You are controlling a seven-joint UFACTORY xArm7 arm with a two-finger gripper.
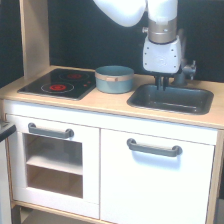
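My gripper [160, 79] hangs over the dark sink [186, 98] at the right of the play kitchen, its black fingertips small against the dark basin and hard to read. A grey-blue pot [114, 84] sits on the wooden counter, left of the gripper and apart from it, beside the black cooktop [62, 82] with red rings. A grey tap stands behind the gripper, partly hidden by it.
Below the counter are a cabinet door [155, 190] with a dark handle and an oven compartment [55, 150] with a shelf. Another door with a handle reaches in at the left edge. Bare counter [110, 107] lies before the pot.
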